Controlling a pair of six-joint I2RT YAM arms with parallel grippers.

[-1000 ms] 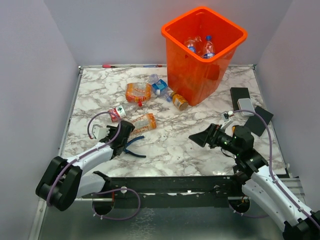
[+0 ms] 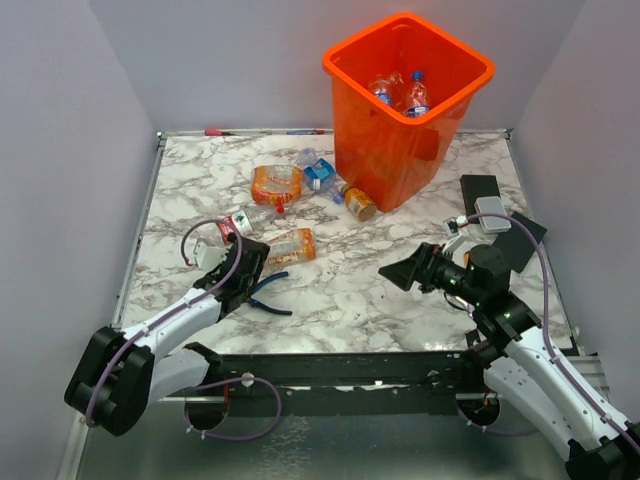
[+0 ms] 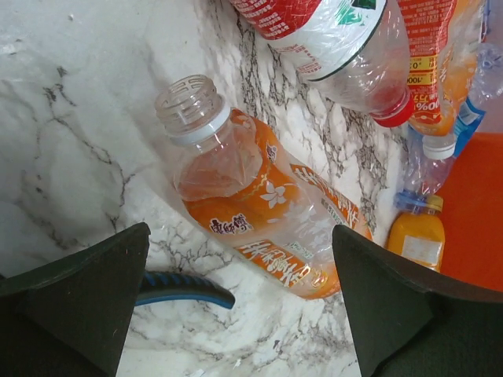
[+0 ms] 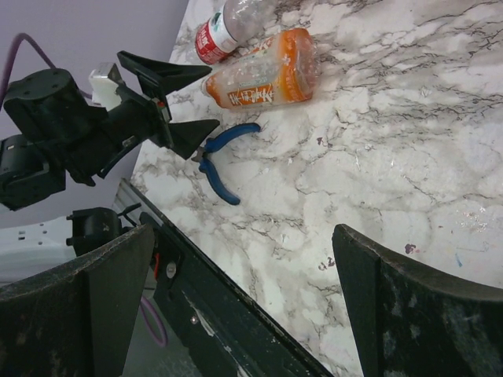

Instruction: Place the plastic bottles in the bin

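Note:
An orange-label bottle (image 2: 290, 248) lies on the marble table, with my open left gripper above it, the bottle between and beyond its fingertips. Behind it lie a red-cap bottle (image 2: 240, 222), a larger orange-label bottle (image 2: 276, 184), a blue-label bottle (image 2: 319, 174) and a small amber bottle (image 2: 360, 203). The orange bin (image 2: 390, 155) stands at the back right with several bottles inside. My right gripper (image 2: 405, 268) is open and empty over bare table at the right.
Blue-handled pliers (image 2: 270, 307) lie just in front of the nearest bottle. Dark pads (image 2: 515, 245) and a pale device (image 2: 491, 214) lie at the right. The centre front is clear.
My left arm has shifted slightly over the nearest bottle from a second ago. The right arm and the other bottles are nearly unchanged.

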